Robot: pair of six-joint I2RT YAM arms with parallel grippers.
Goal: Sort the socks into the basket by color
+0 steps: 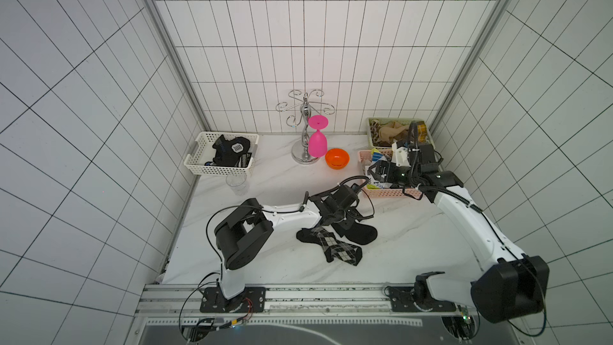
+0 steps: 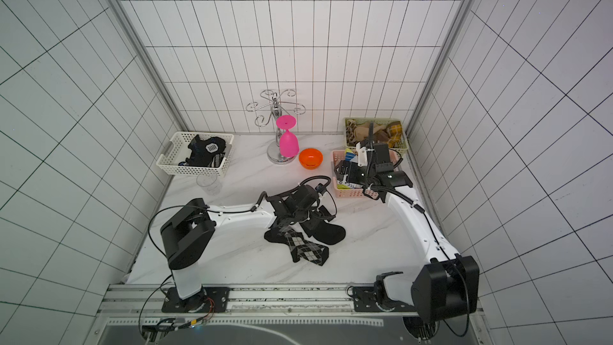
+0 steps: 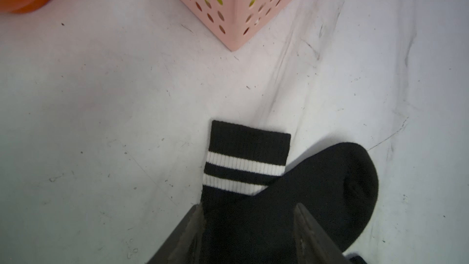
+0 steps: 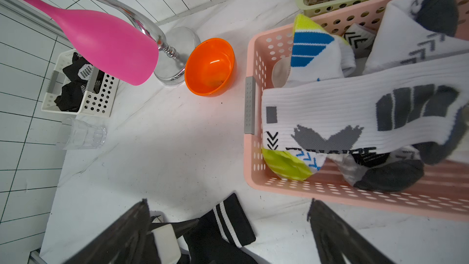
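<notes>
A black sock with two white stripes (image 3: 239, 163) lies folded over itself on the table, its toe (image 1: 362, 233) to the right. My left gripper is over it and open, one finger on each side of the black cloth. Just in front lies a black-and-white plaid sock (image 1: 344, 253), beside a plain black part (image 1: 307, 235). My right gripper hangs open and empty near the pink basket (image 4: 250, 154), which holds white and grey socks (image 4: 322, 112). Black socks (image 1: 231, 150) fill the white basket (image 1: 207, 140) at the back left; brown ones (image 1: 392, 132) are in the green basket (image 1: 368, 129).
An orange bowl (image 1: 337, 158) and a metal stand (image 1: 305, 153) with a pink goblet (image 1: 317, 143) occupy the back middle. Near the white basket stands a clear glass (image 1: 237, 182). Bare table shows at front right and left.
</notes>
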